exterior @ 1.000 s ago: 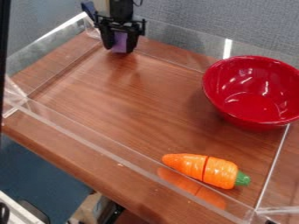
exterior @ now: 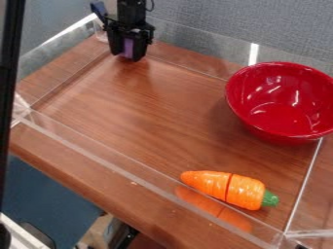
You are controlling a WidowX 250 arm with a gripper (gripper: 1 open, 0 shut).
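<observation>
My black gripper [exterior: 129, 41] is at the back left of the wooden tray floor, down around a small purple object [exterior: 128, 49] that it mostly hides; whether the fingers are closed on it I cannot tell. An orange toy carrot [exterior: 224, 186] with a green top lies at the front right. A large red bowl [exterior: 278, 102] sits at the right.
Clear plastic walls border the wooden surface [exterior: 143, 117], whose middle is free. A grey textured wall [exterior: 235, 24] stands behind. A dark blue area lies below the front left edge.
My gripper has shifted very slightly left at the back. The carrot and bowl have not moved.
</observation>
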